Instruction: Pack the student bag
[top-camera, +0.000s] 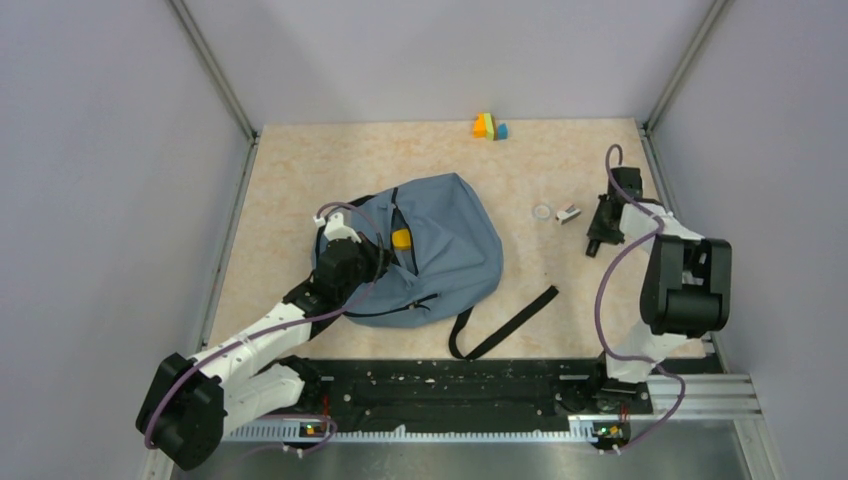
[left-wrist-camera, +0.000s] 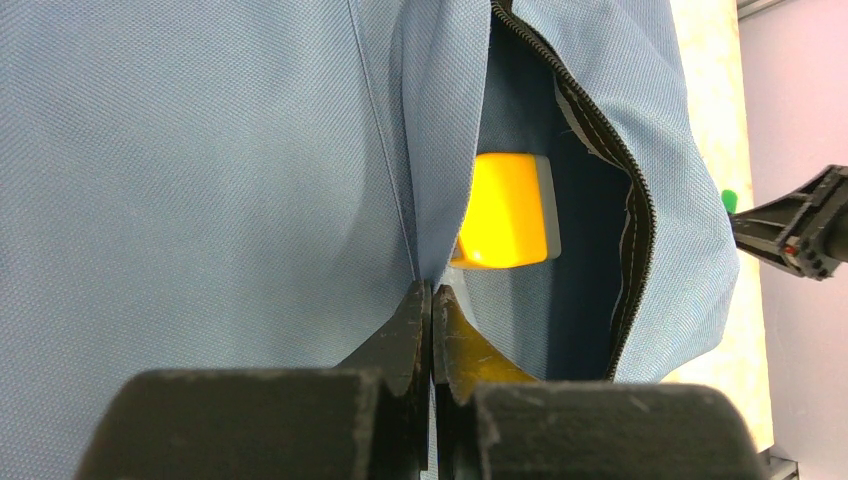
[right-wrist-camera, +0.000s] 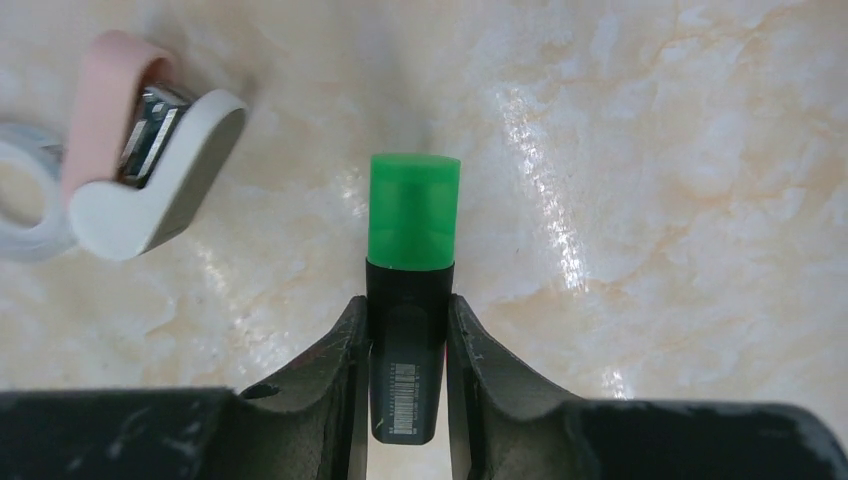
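Note:
The blue-grey bag (top-camera: 455, 230) lies left of centre with its zipped mouth gaping. My left gripper is shut on the bag's fabric at one edge of that mouth. Inside the opening sits a yellow box-like object (left-wrist-camera: 505, 212), also visible from above. On the right of the table, my right gripper is shut on a black highlighter with a green cap (right-wrist-camera: 413, 212). The fingers grip its black body just below the cap, and the green end points away from the gripper. The highlighter appears raised above the tabletop.
A pink and white stapler (right-wrist-camera: 160, 190) and a clear tape roll (right-wrist-camera: 30, 240) lie beside the right gripper. Colourful blocks (top-camera: 485, 127) stand at the table's back edge. A black strap (top-camera: 515, 322) trails from the bag. Table (top-camera: 560, 160) with a clear tape roll on it separates bag and stapler.

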